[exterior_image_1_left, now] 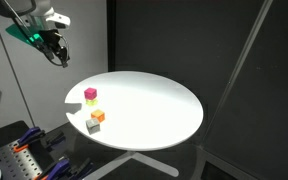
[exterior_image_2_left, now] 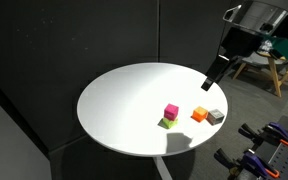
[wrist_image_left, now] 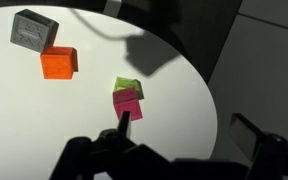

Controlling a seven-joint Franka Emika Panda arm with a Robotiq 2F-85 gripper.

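Note:
Four small blocks lie on the white oval table (exterior_image_1_left: 154, 95). A magenta block (wrist_image_left: 127, 104) rests on top of a lime-green block (wrist_image_left: 126, 84), the pair standing apart from the others. An orange block (wrist_image_left: 58, 63) sits close beside a grey block (wrist_image_left: 32, 32) near the table's edge. My gripper is open, its fingers (wrist_image_left: 259, 142) wide apart with nothing between them. In exterior view 1 it hangs well above the table, off its left edge. From the other side, exterior view 2 shows the same blocks, the magenta one (exterior_image_2_left: 171, 111) uppermost in its stack.
Most of the tabletop (exterior_image_2_left: 124, 105) is bare. Dark floor surrounds the table, and a pegboard rack with purple-and-orange clamps stands at the near left in exterior view 1. A wooden chair (exterior_image_2_left: 274, 70) stands behind the arm in exterior view 2.

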